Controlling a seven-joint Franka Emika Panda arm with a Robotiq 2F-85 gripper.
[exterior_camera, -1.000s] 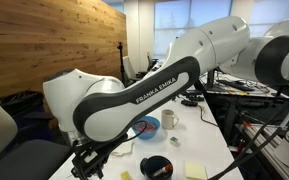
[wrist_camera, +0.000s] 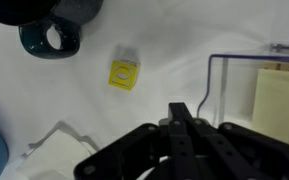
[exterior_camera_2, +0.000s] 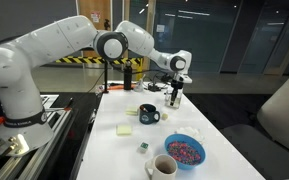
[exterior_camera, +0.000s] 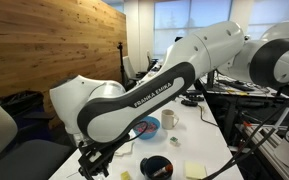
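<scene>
My gripper is shut, and nothing shows between its fingers. It hangs over the white table, with a small yellow block [wrist_camera: 124, 74] lying up and to the left of its fingertips in the wrist view. Close to that block stands a black mug [wrist_camera: 52, 35], partly cut off by the frame. A clear-walled container [wrist_camera: 210, 80] lies on the right side of the wrist view, with a pale yellow piece [wrist_camera: 271, 105] seen within its outline. In exterior view 1 the hand [exterior_camera: 81, 110] is near the left end of the table.
A blue bowl [exterior_camera_2: 185, 150] with reddish contents, a white mug [exterior_camera_2: 165, 168], a small green block [exterior_camera_2: 142, 147] and a pale yellow sponge [exterior_camera_2: 124, 129] stand farther along the table. A white cloth [wrist_camera: 59, 157] lies near the bowl. Bare table surrounds the sponge.
In exterior view 1 the hand has shifted slightly to the right and down. The gripper remains without anything visible in it, and the table objects have not moved.
</scene>
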